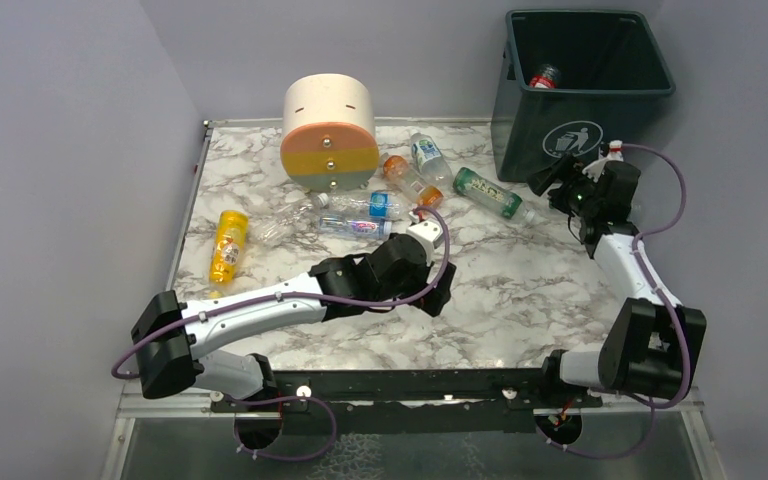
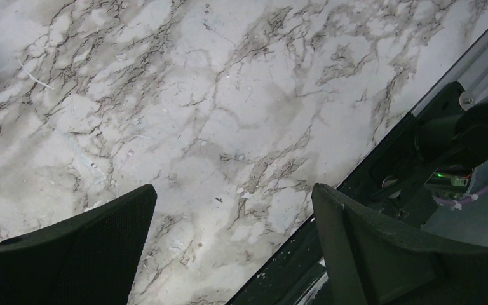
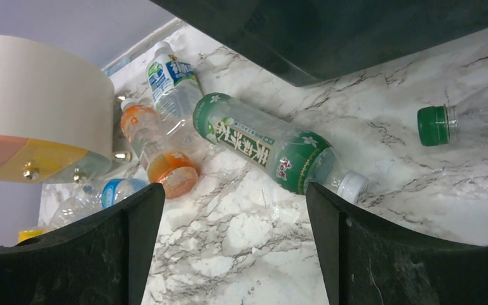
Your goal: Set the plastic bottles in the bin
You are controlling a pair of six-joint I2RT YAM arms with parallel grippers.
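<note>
Several plastic bottles lie on the marble table: a green-labelled one, an orange-labelled one, a blue-labelled clear one, a yellow one at left, and others in the middle. A green-capped bottle lies right of the green-labelled one in the right wrist view. My right gripper is open above the green-labelled bottle, near the bin front, nothing held. My left gripper stands open over bare table at front center.
The dark bin stands at back right with a red-labelled item inside. A cylindrical cream object sits at back left. The front of the table is clear.
</note>
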